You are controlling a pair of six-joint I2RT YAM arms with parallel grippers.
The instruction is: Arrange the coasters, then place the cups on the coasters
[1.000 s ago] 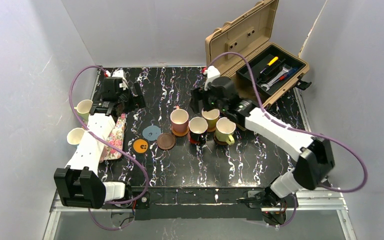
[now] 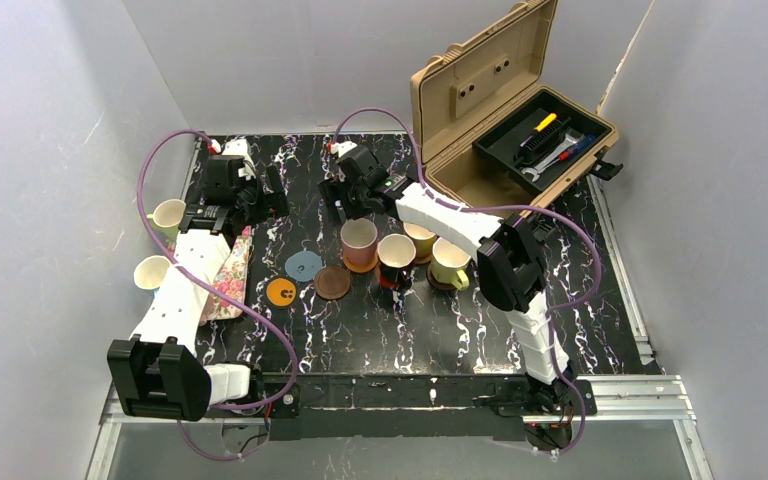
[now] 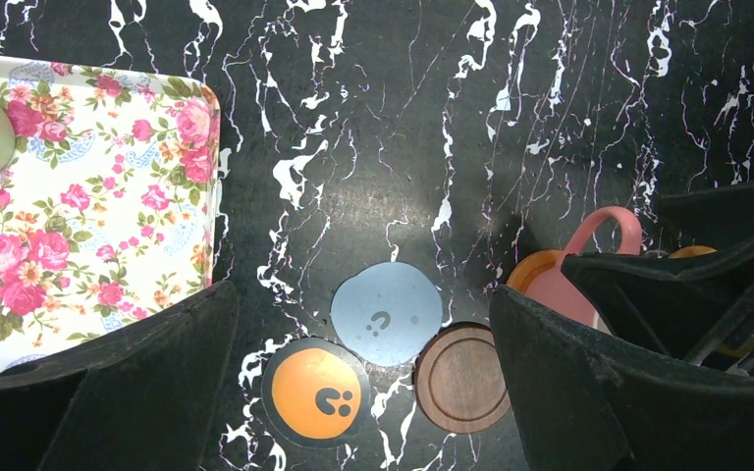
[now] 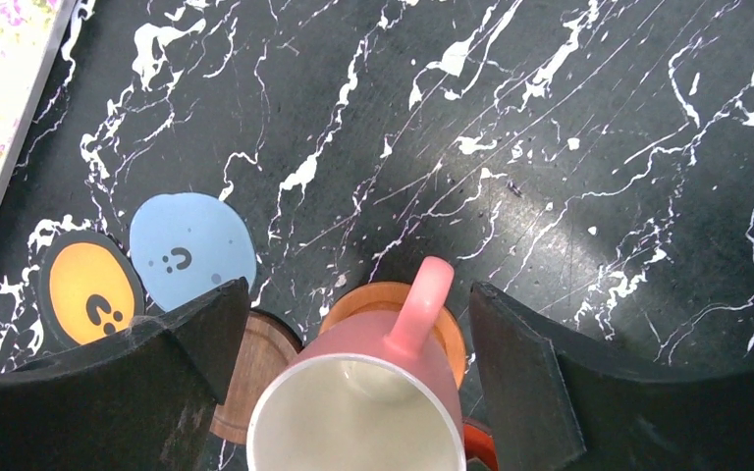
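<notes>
A pink cup [image 2: 358, 237] stands upright on an orange coaster [image 4: 373, 297], its handle pointing to the back. Just behind and above it my right gripper [image 2: 334, 200] is open; in the right wrist view the cup [image 4: 361, 392] shows between the spread fingers, not gripped. Bare coasters lie to the cup's left: a blue one [image 2: 303, 266], a brown one [image 2: 332, 282] and an orange-and-black one [image 2: 281, 292]. My left gripper [image 2: 281, 191] hangs open over the back left of the table, nothing between its fingers.
Right of the pink cup stand a red-and-black cup [image 2: 396, 252], a yellow cup [image 2: 421, 236] and a green-handled cup [image 2: 450, 262]. A floral tray [image 2: 232, 283] with cups on it lies under the left arm. An open tool case [image 2: 480, 180] fills the back right. The front table is clear.
My right arm has swung left from above the yellow cup to just behind the pink cup. The left arm and the cups have not moved.
</notes>
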